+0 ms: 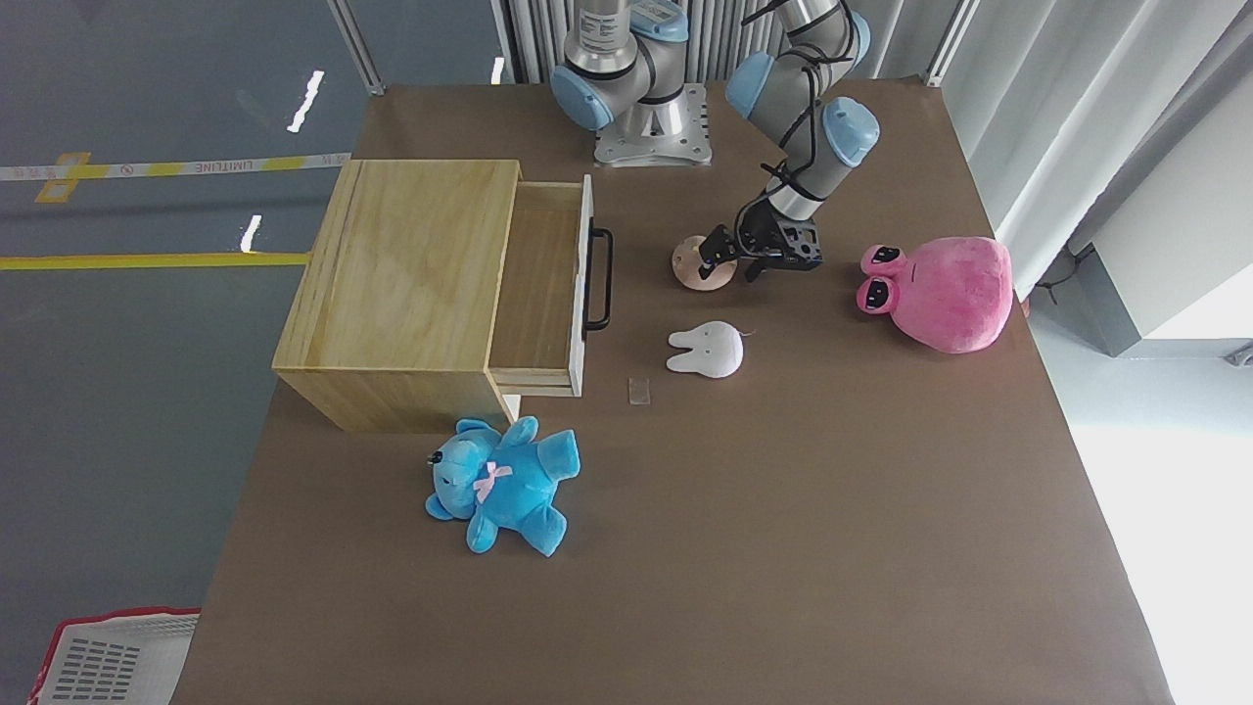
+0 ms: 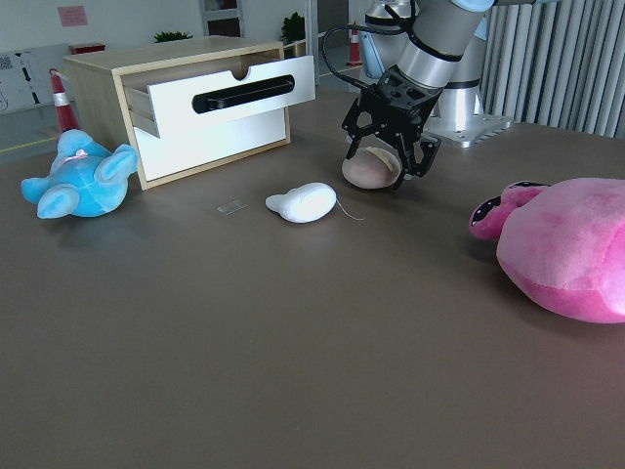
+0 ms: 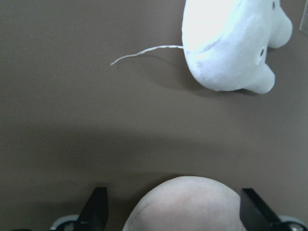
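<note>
My gripper (image 1: 729,264) is low over a round beige plush (image 1: 690,257), its fingers on either side of it; the wrist view shows the plush (image 3: 185,207) between the two black fingertips, which stand apart. Whether they press on it I cannot tell. A white rabbit plush (image 1: 705,349) with a thin string lies in front. The wooden cabinet (image 1: 399,258) has its upper drawer (image 1: 534,282) pulled out and empty, beside the gripper on the left.
A blue bear (image 1: 511,487) lies below the cabinet, a pink plush (image 1: 949,294) to the right. A small clear piece (image 1: 639,392) lies near the rabbit. The near half of the table is clear. My own arm's base stands at the back.
</note>
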